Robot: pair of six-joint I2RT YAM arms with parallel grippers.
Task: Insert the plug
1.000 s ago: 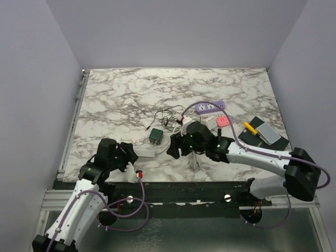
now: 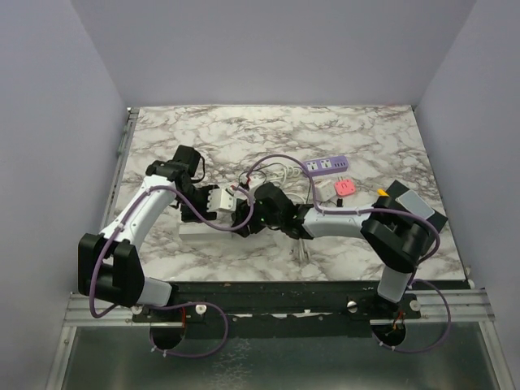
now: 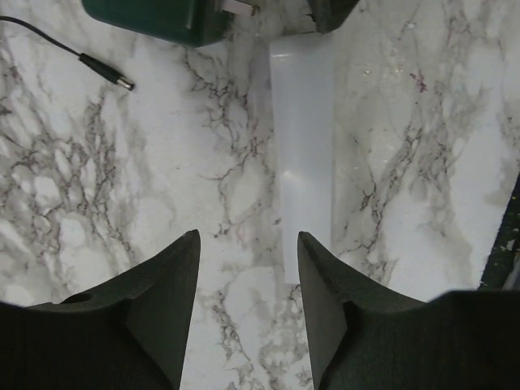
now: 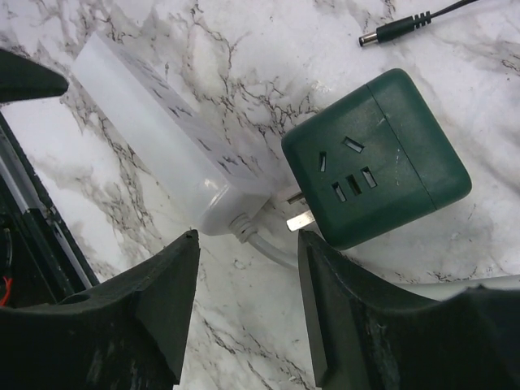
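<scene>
A green plug adapter [image 4: 366, 154] with metal prongs lies on the marble table, close to the near end of a white power strip [image 4: 154, 130]. In the left wrist view the adapter [image 3: 162, 16] shows only partly at the top, and the strip [image 3: 302, 146] runs lengthwise beneath my left gripper. That gripper is part open, with nothing between its fingers. My right gripper hovers above the strip's cable end and the adapter's prongs, also part open and empty. From above, the arms mostly cover adapter and strip [image 2: 203, 231].
A purple power strip [image 2: 325, 166], a pink plug [image 2: 344, 187] and a black case [image 2: 416, 205] lie on the right. A thin black cable ends in a barrel connector [image 4: 396, 29] near the adapter. The table's back is clear.
My left arm has swung up from the front left edge to over the white strip. The right arm has moved left to the green adapter, now covering it.
</scene>
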